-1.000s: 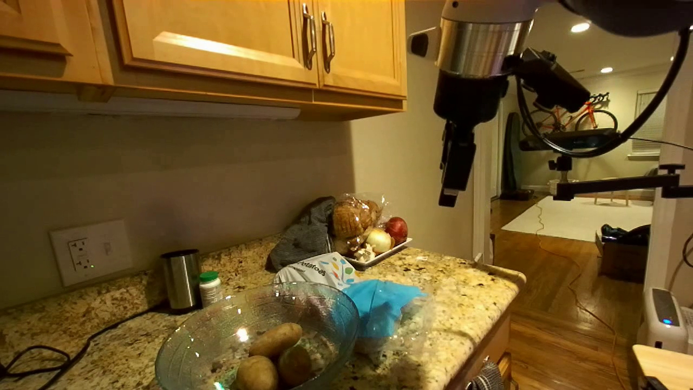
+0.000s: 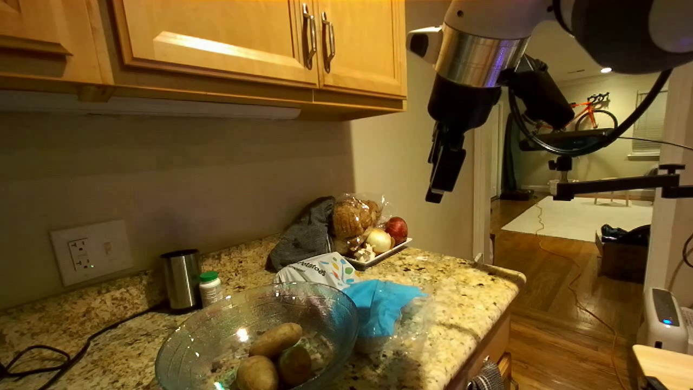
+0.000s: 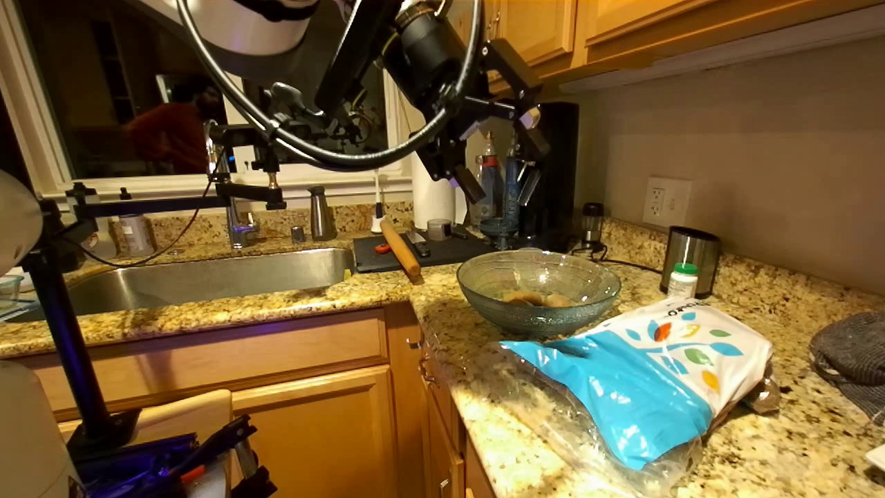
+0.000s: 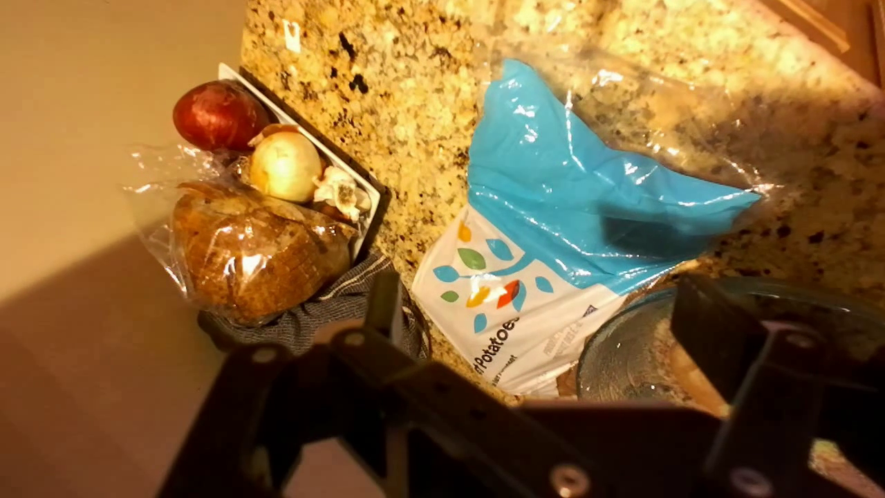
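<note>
My gripper (image 3: 501,192) hangs in the air above the counter, its two fingers spread wide with nothing between them. In exterior view 1 the gripper (image 2: 435,195) is seen from the side, pointing down. Below it lies a blue and white potato bag (image 3: 639,382), its clear plastic end slack on the granite. Beside the bag stands a large glass bowl (image 2: 195,338) holding potatoes (image 2: 276,339). From the wrist, the bag (image 4: 572,191) shows beyond the open fingers, and the bowl (image 4: 601,357) is partly hidden by one of them.
A tray (image 4: 369,207) by the wall carries a red onion (image 4: 220,116), a yellow onion (image 4: 286,166) and bagged bread (image 4: 257,249). A dark cloth (image 2: 305,234) lies alongside. A steel cup (image 2: 182,279) and a green-capped bottle (image 2: 209,288) stand behind the bowl. Cabinets (image 2: 247,39) overhang the counter.
In exterior view 1 my gripper has shifted a little to the left and leans more, its tips slightly higher. The bag, bowl and potatoes have stayed put.
</note>
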